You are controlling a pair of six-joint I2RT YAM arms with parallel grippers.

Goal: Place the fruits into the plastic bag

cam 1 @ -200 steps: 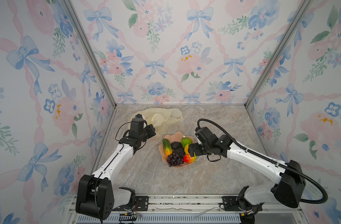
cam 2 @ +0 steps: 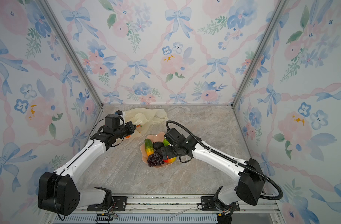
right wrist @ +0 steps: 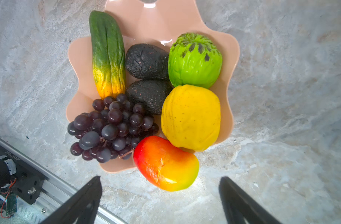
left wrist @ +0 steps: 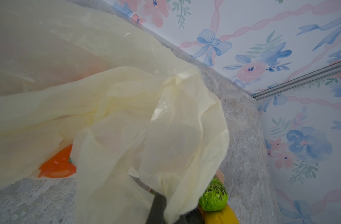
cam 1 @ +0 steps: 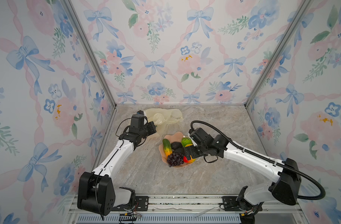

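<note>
A pale yellow plastic bag (left wrist: 140, 112) lies crumpled at the back left. My left gripper is shut at its edge, the thin plastic gathered between the fingers. An orange piece (left wrist: 58, 164) shows at the bag's lower side. My right gripper is open above the pink bowl (right wrist: 151, 16), its fingers blurred, holding nothing. The bowl holds a cucumber-like fruit (right wrist: 107, 56), dark avocados (right wrist: 147, 60), a green fruit (right wrist: 194, 59), a yellow fruit (right wrist: 191, 117), dark grapes (right wrist: 110, 127) and a red-yellow mango (right wrist: 166, 163), which overhangs the front rim.
Bare stone-patterned tabletop (cam 1: 222, 115) lies to the right and back right. A metal rail (cam 1: 174, 199) runs along the front edge. Floral walls close in the left, back and right sides.
My right gripper has moved a little to the left over the bowl. My left gripper shifted slightly. The bowl and its fruit stayed put.
</note>
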